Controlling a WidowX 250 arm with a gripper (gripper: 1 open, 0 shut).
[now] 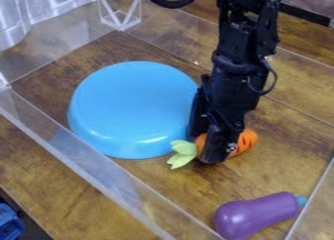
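Observation:
My black gripper (pixel 216 144) is lowered onto an orange toy carrot (pixel 243 140) with pale green leaves (pixel 181 156), right beside a blue round plate or lid (pixel 128 105). The fingers are around the carrot's middle, partly hiding it; whether they are closed on it is unclear. A purple toy eggplant (pixel 255 215) lies at the lower right, apart from the gripper.
The wooden surface (pixel 78 195) is bordered by clear walls and rails along the left and right. A blue object (pixel 7 224) sits outside at the lower left. Bare wood shows at the upper left and right of the arm.

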